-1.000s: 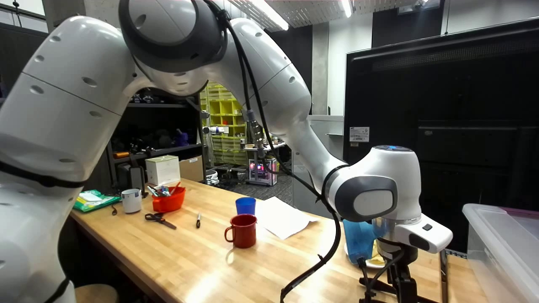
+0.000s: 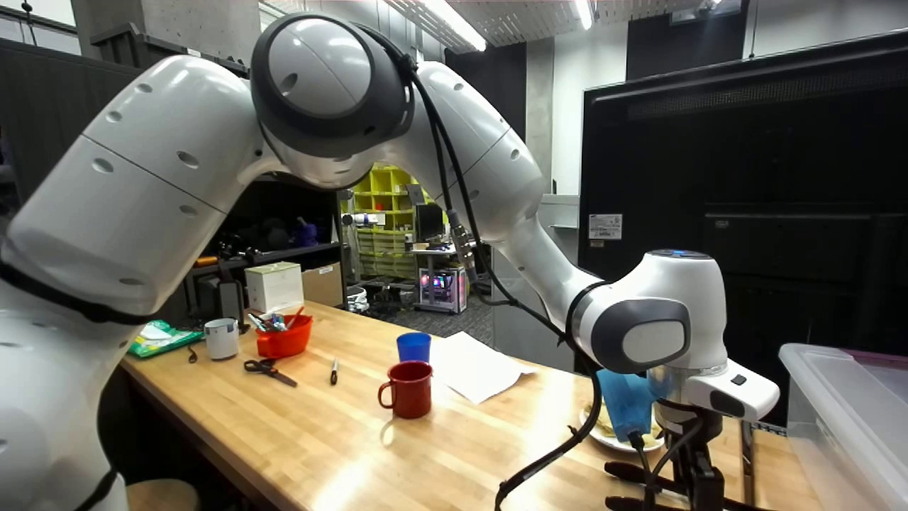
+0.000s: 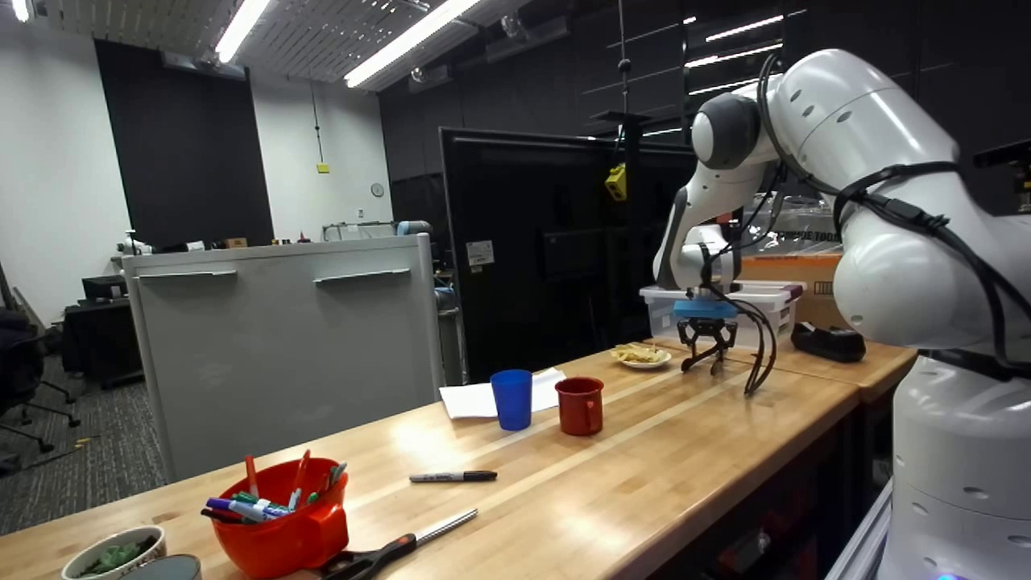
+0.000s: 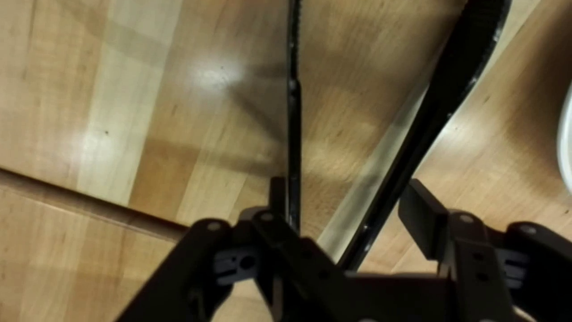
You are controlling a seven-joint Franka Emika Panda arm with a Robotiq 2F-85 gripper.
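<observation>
Long black tongs point(image 4: 429, 118) with two arms show in the wrist view. My gripper is part open around them, pointing down at the table. The thin tong arm point(image 4: 293, 123) runs along the left fingertip, and the wider arm slants close by the right fingertip; I cannot tell whether either touches. In exterior view 2 the gripper point(image 3: 707, 348) is low over the far end of the table. Dark tong ends point(image 2: 626, 470) stick out beside the gripper in exterior view 1, the rest hidden by it or cut off.
A plate point(image 3: 645, 364) of yellowish food lies close to the gripper. A clear plastic bin point(image 2: 838, 417) stands at the right. Further along are a red mug point(image 2: 410, 392), a blue cup point(image 2: 413, 345), white paper point(image 2: 477, 366), scissors point(image 2: 270, 370) and a red container point(image 2: 285, 338) of markers.
In exterior view 1 the arm and hand have shifted right and slightly lower. More of the dark tong ends shows beside the gripper now. The mug, cup and paper are where they were.
</observation>
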